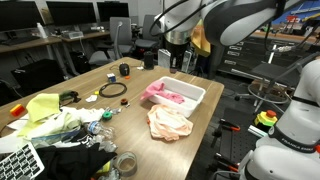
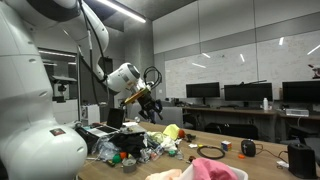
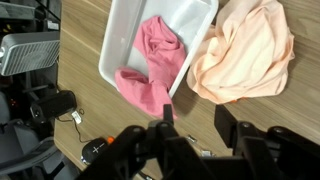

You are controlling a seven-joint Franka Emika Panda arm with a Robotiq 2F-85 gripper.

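A peach cloth (image 1: 170,124) lies crumpled on the wooden table, close beside the white bin (image 1: 196,110). In the wrist view this cloth (image 3: 243,58) spreads to the right of the bin's wall. A pink cloth (image 1: 172,96) lies partly inside the bin, and in the wrist view part of the pink cloth (image 3: 143,92) drapes over the bin's edge. My gripper is above the table with its dark fingers apart and nothing between them. The peach cloth is clear of the fingers.
Left of the bin lie a black cable ring (image 1: 113,89), a small green item and a clear plastic bottle (image 1: 126,164). Dark cloth (image 1: 75,160) and yellow cloth (image 1: 42,107) are piled farther left. Bare table lies around the peach cloth's near side.
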